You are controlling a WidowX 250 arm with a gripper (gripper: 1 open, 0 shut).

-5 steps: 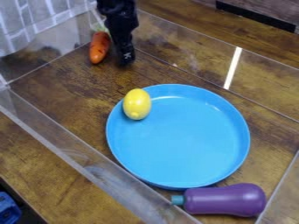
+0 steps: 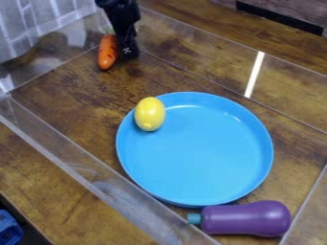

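Note:
My black gripper [image 2: 124,45] reaches down from the top of the camera view to the back left corner of the wooden board, open, at the right side of an orange carrot [image 2: 107,55] lying there. Whether its fingers touch the carrot is hard to tell. A blue plate [image 2: 205,163] fills the middle right, with a yellow egg-shaped object [image 2: 149,113] resting on its upper left part.
A purple eggplant-like object [image 2: 250,219] with a teal end lies at the front right. Clear walls [image 2: 71,163] border the board. The board left of the plate and behind it is free.
The gripper has shifted slightly at the back left, staying beside the carrot. The plate and the other objects look unmoved.

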